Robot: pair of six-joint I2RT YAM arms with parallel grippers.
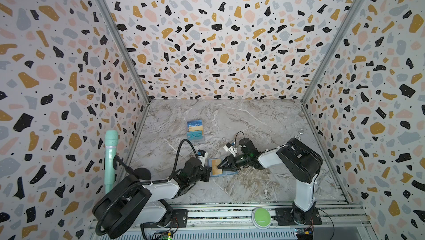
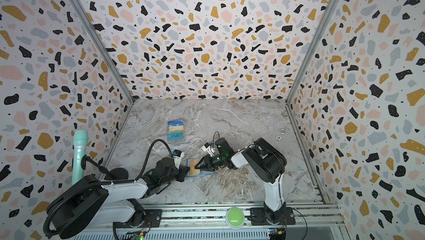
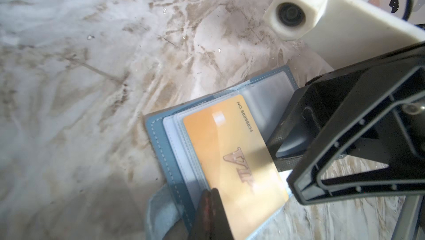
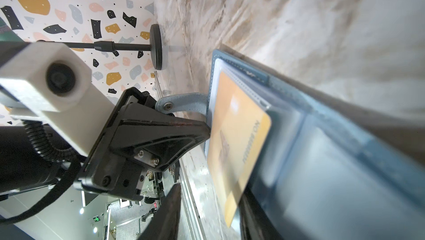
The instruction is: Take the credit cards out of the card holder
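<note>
The blue card holder [image 3: 158, 138] lies open on the marble table, showing clear sleeves. A gold card [image 3: 234, 160] with "VIP" lettering sits on its left page. My left gripper is shut, its tips together over the holder's left side by the card's edge; whether anything thin is between them does not show. My right gripper stands part open at the card's other edge, one finger [image 4: 250, 213] against or just behind the gold card [image 4: 234, 138] and the other in front of it. Exact contact is hidden.
Behind the holder, a clear tray [image 1: 200, 138] holds blue, yellow and teal cards. A black stand [image 1: 141, 173] with a mint tube is at the left. Small round items [image 2: 282, 131] lie far right; the back of the table is otherwise clear.
</note>
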